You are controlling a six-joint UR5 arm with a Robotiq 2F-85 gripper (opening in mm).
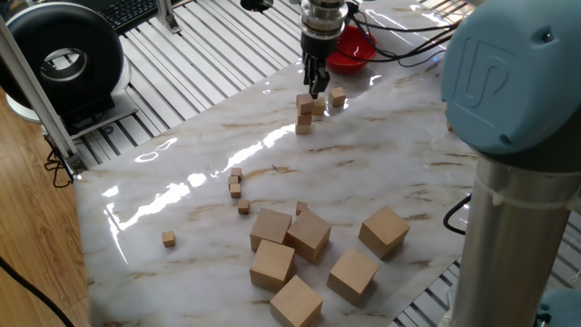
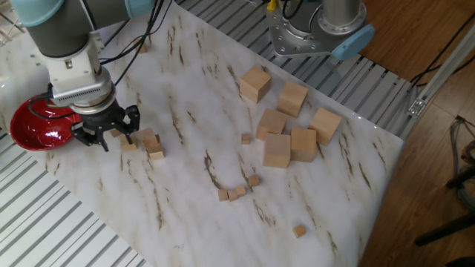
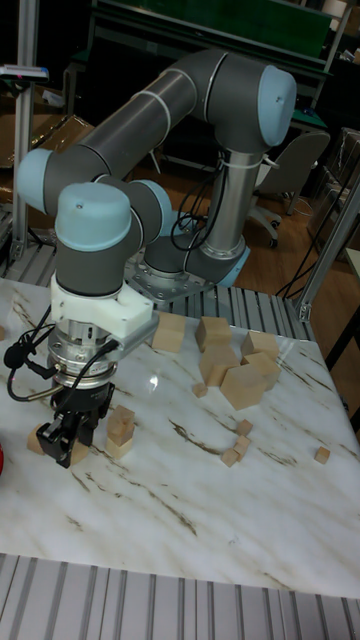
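My gripper (image 1: 315, 93) hangs low over the far part of the marble table, close to a cluster of medium wooden blocks. Its black fingers look spread apart in exterior view 2, with the gripper (image 2: 116, 143) open and no block clearly held. Two blocks stand one on the other beside it, the upper block (image 1: 304, 104) above a lower block (image 1: 303, 128). Another block (image 1: 338, 96) sits apart to the right. From exterior view 3, the fingers of the gripper (image 3: 70, 452) partly hide blocks behind them, and the stacked block (image 3: 120, 425) shows just right.
A red bowl (image 2: 46, 126) is beside the gripper. Several large wooden cubes (image 1: 309, 234) crowd the table near the arm's base. Small cubes (image 2: 232, 195) lie in a loose row, with a lone cube (image 2: 299, 231) farther off. Bare marble lies between these groups.
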